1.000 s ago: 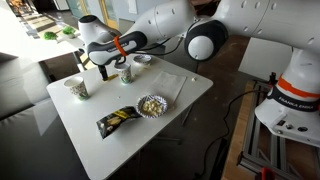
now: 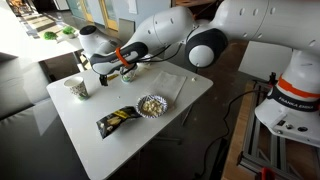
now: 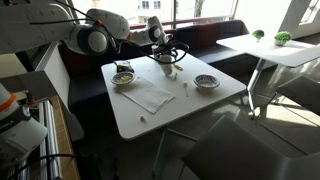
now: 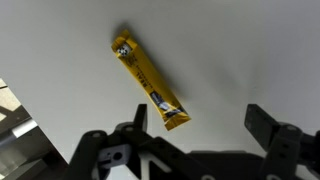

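In the wrist view a slim yellow stick packet (image 4: 150, 80) with dark print lies slantwise on the bare white table. My gripper is open above it, its two fingers wide apart. The packet's lower end reaches toward the gap and sits nearer the left finger (image 4: 136, 128); nothing is held. From exterior view 1, the gripper (image 2: 103, 72) hangs over the far part of the table, close to a patterned paper cup (image 2: 77, 88). The packet cannot be made out there.
On the table (image 2: 100, 150) are a black-and-yellow bag (image 2: 118, 121), a filled bowl (image 2: 153, 105) and a white sheet (image 2: 166, 87). A second cup (image 2: 127, 74) is partly hidden by the arm. The near left table area is clear.
The arm has come down lower over the table. It now covers more of the second cup and the small bowl behind it; the tabletop objects have not moved.
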